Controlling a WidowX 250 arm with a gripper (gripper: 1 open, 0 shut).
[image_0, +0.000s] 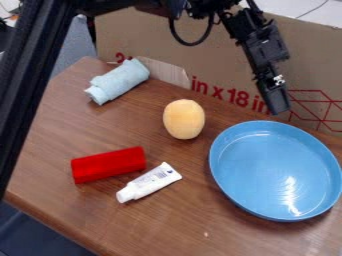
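Observation:
My black gripper (273, 96) hangs above the back edge of the blue plate (275, 170), in front of the cardboard; it is shut, with nothing visible between its fingers. A round pale yellow object (185, 118) sits left of the plate. A red block (107, 164) lies at the front left, with a white tube (148, 183) beside it to the right. A light blue rolled cloth (118, 81) lies at the back left.
A cardboard box wall (201, 85) with red print stands along the back of the wooden table (174, 225). The table's left front edge drops to a dark floor. Bare wood shows in the front middle.

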